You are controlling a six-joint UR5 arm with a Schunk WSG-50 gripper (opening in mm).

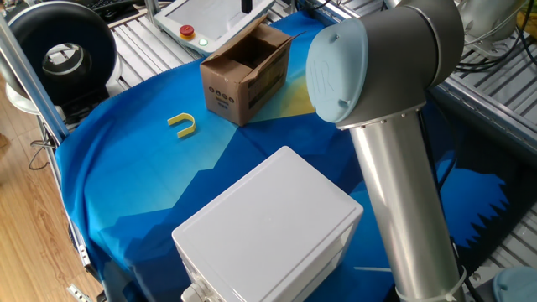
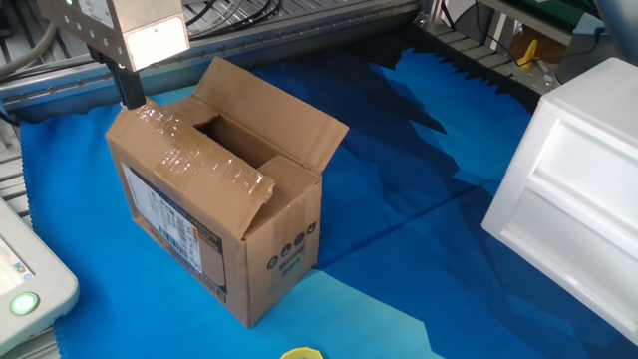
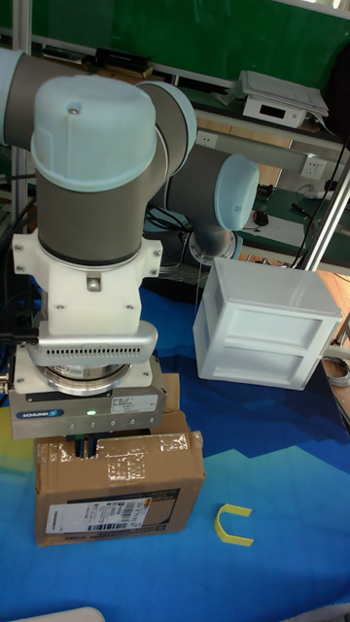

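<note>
An open cardboard box (image 2: 274, 254) stands on the blue cloth, its far flap (image 2: 274, 115) raised and its taped flap (image 2: 189, 150) on the near side. Above the taped flap's far-left end is my gripper (image 2: 132, 100), its dark fingers pointing down. From the front, the gripper (image 3: 85, 448) overlaps the top of the box (image 3: 156, 471); whether its fingers touch or pinch the flap is unclear. A yellow U-shaped piece (image 1: 182, 126) lies on the cloth beside the box. The white drawer unit (image 1: 268, 222) stands apart from both, with its recessed side panels showing in the third view.
A teach pendant with a red stop button (image 1: 186, 32) lies behind the box. The large arm link (image 1: 403, 201) rises close beside the white unit. Bare blue cloth (image 1: 117, 180) spreads left of the yellow piece.
</note>
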